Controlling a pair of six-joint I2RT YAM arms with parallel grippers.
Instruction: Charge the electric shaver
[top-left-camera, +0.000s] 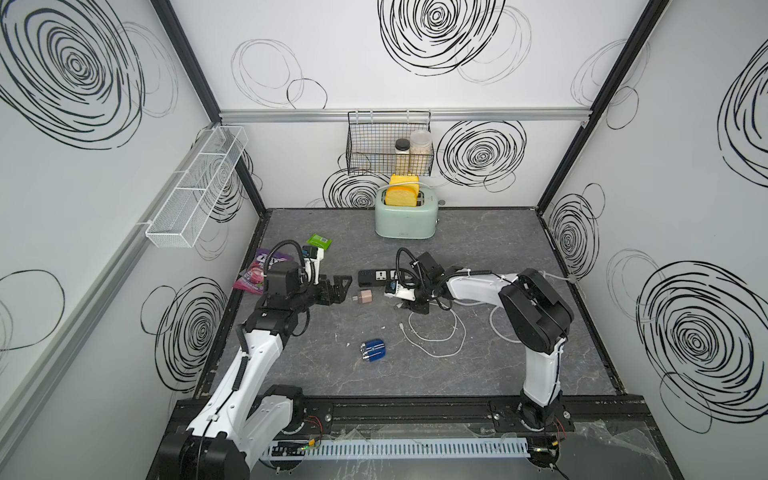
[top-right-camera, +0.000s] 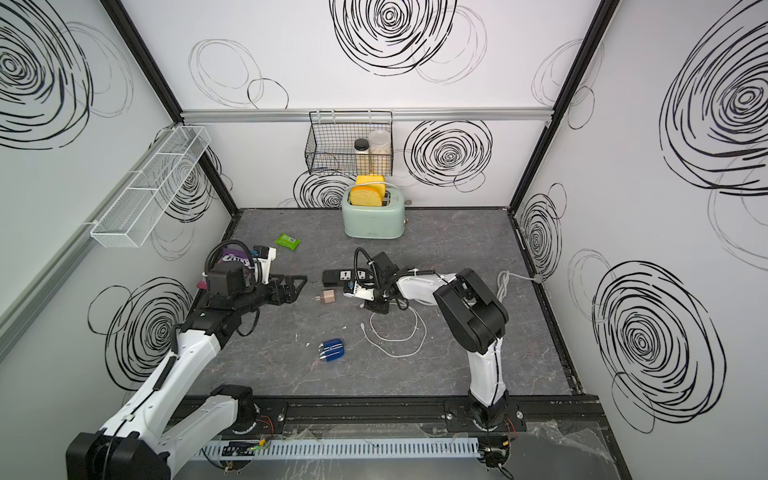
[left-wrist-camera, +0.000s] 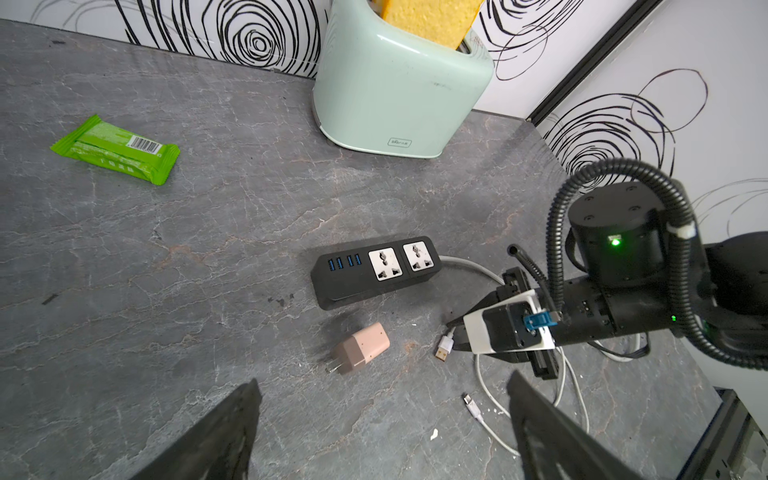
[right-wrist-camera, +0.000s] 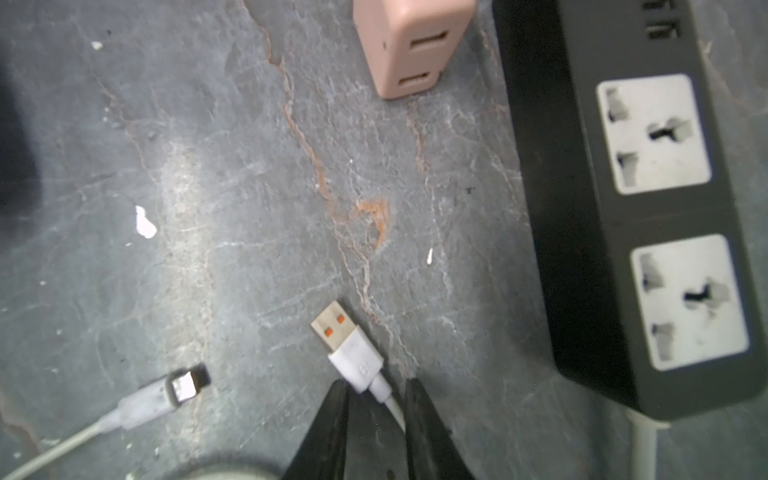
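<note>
The blue shaver (top-left-camera: 373, 349) lies on the table near the front middle. A pink charger block (left-wrist-camera: 364, 345) rests beside the black power strip (left-wrist-camera: 344, 288), its prongs pointing left. In the right wrist view the white cable's USB-A plug (right-wrist-camera: 357, 364) lies on the table, and the fingertips of my right gripper stand apart on either side just behind it. Whether they touch it cannot be told. The cable's other small plug (right-wrist-camera: 152, 402) lies to the left in that view. My left gripper is open and empty, left of the charger block in the top views.
A green toaster (top-left-camera: 406, 220) with yellow slices stands at the back. A green packet (left-wrist-camera: 116, 150) and a purple bag (top-left-camera: 254, 276) lie at the left. Loops of white cable (top-left-camera: 436, 354) spread under and in front of the right arm. The back-right table is clear.
</note>
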